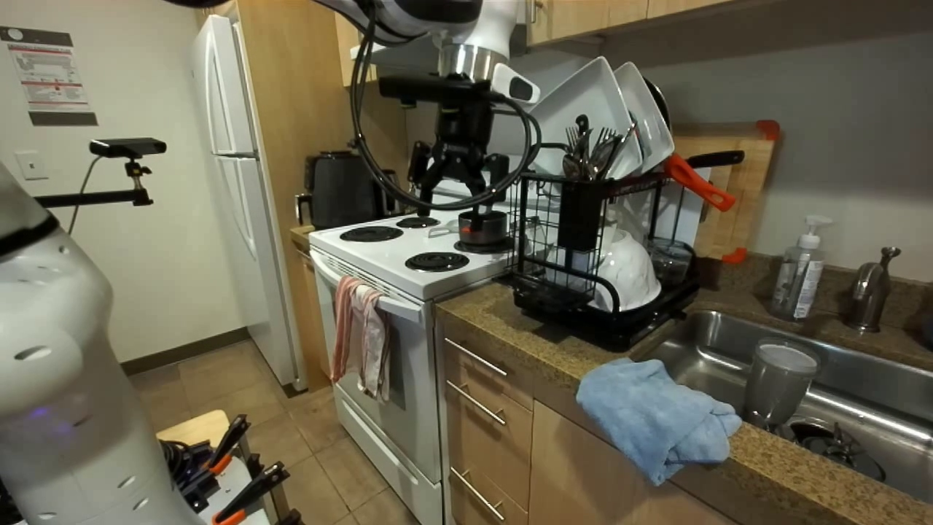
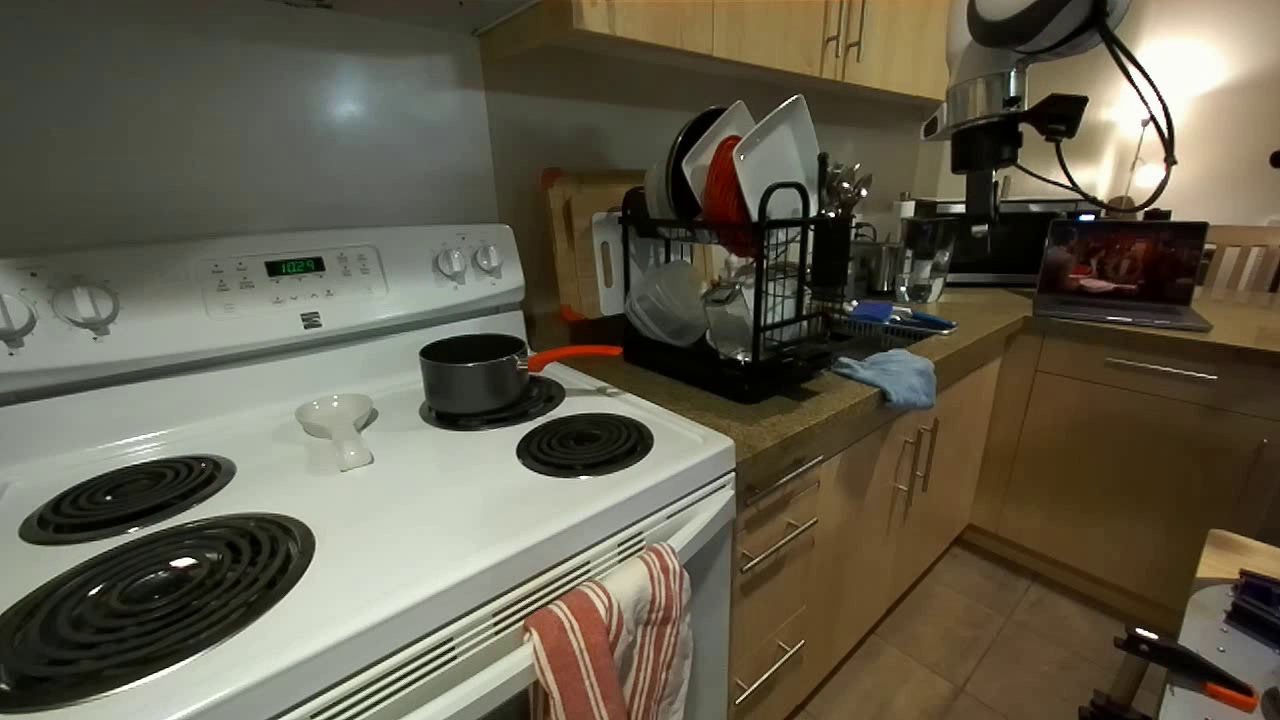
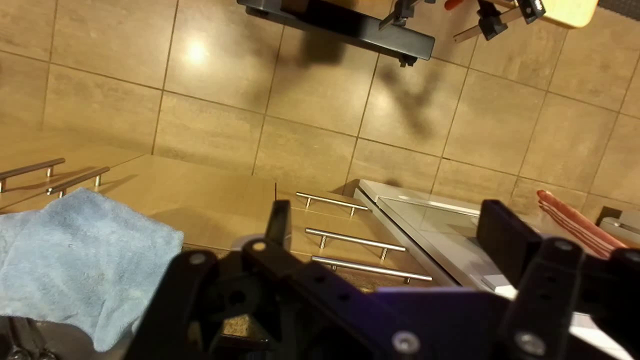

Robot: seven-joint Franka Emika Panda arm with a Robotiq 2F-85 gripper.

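My gripper [image 1: 456, 205] hangs in the air, and in exterior view 1 it overlaps the stove behind it. Seen from the wrist, its two black fingers [image 3: 278, 223] stand wide apart with nothing between them, so it is open. Part of the gripper [image 2: 981, 222] also shows at the upper right of exterior view 2, well above the counter. A grey saucepan [image 2: 475, 378] with a red handle sits on the stove's back right burner. The blue towel [image 1: 657, 415] lies crumpled over the counter's front edge by the sink.
A black dish rack [image 1: 612, 328] full of plates, bowls and cutlery stands between stove and sink. A clear cup [image 1: 778, 380] is in the sink. A striped towel [image 1: 360, 337] hangs from the oven handle. A white spoon rest [image 2: 339, 422] lies on the stove [image 2: 444, 528].
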